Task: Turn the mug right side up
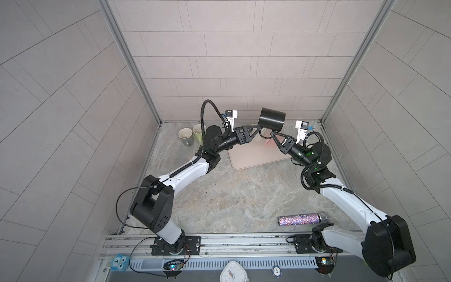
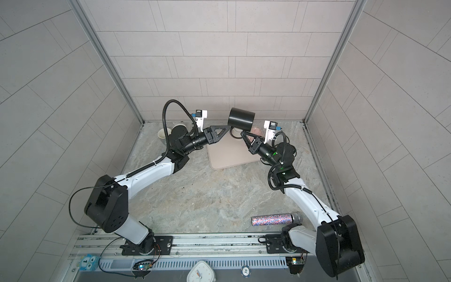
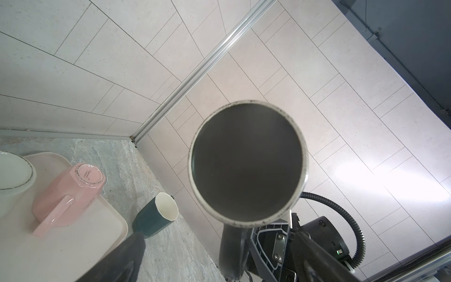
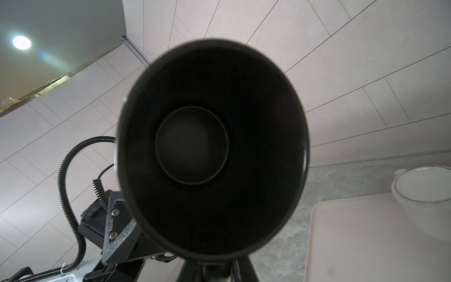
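The black mug (image 1: 271,119) hangs in the air above the back of the table, lying on its side with its handle pointing down. My right gripper (image 1: 273,135) is closed around that handle. In the right wrist view the mug's dark hollow (image 4: 192,145) faces the camera, and the fingertips at the lower edge are partly hidden by it. From the left wrist view the mug's recessed base (image 3: 248,162) shows, with the handle (image 3: 231,256) below. Just left of the mug, my left gripper (image 1: 257,130) stands open with its fingers (image 3: 124,258) wide apart and empty.
Below lies a pale pink tray (image 1: 251,159) bearing a pink mug (image 3: 70,192) and a white cup (image 4: 422,206). A teal cup (image 3: 155,213) stands beside it. At the back left is a grey cup (image 1: 186,136); a glittery bottle (image 1: 299,219) lies near the front. Mid-table is clear.
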